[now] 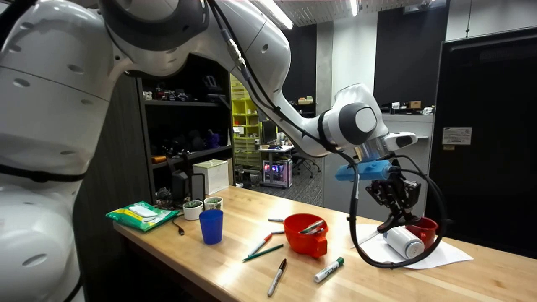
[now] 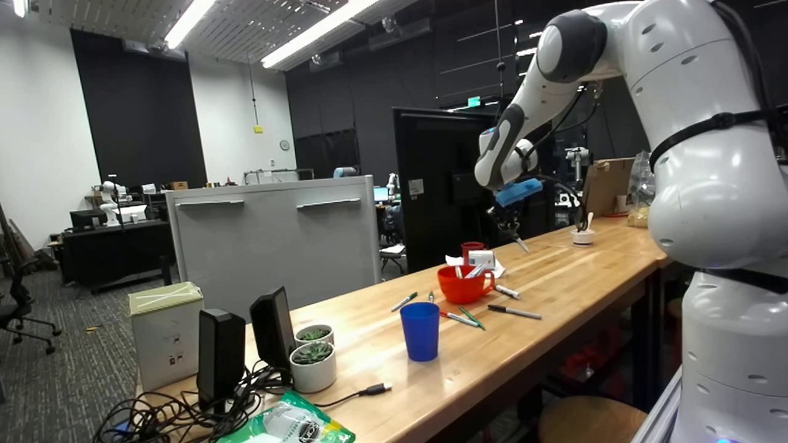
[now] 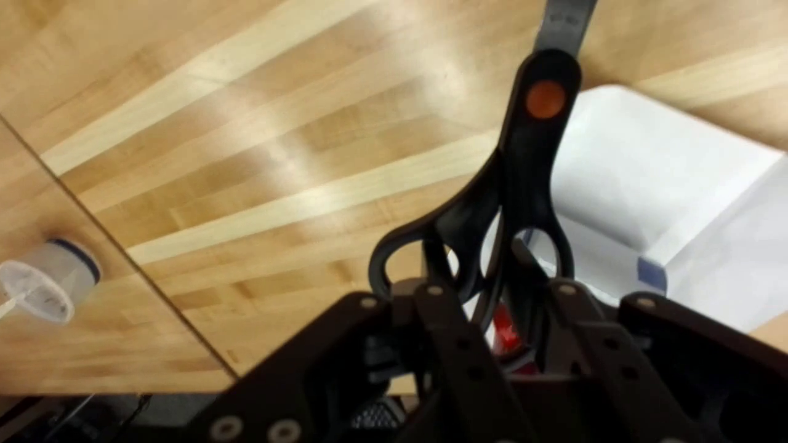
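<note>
Black-handled scissors [image 3: 543, 140] with an orange pivot hang from my gripper, which is shut on their handle loops. Their blade points away from the fingers and leaves the top of the wrist view. In exterior view 1 the gripper [image 1: 408, 217] and scissors [image 1: 396, 222] are above the paper, in front of a white can [image 1: 404, 242] lying on its side. The blade [image 1: 366, 239] slants down to the left. From exterior view 2, the blade [image 2: 522, 243] appears over the table, to the right of the can.
A dark red mug [image 1: 426, 228] stands behind the can, on white paper [image 1: 445, 257]. Left of them is a red bowl-like cup [image 1: 301, 242] holding markers. Several pens and markers lie around it. A blue cup [image 1: 211, 226] stands farther left. The table's right part [image 2: 565, 258] is largely clear.
</note>
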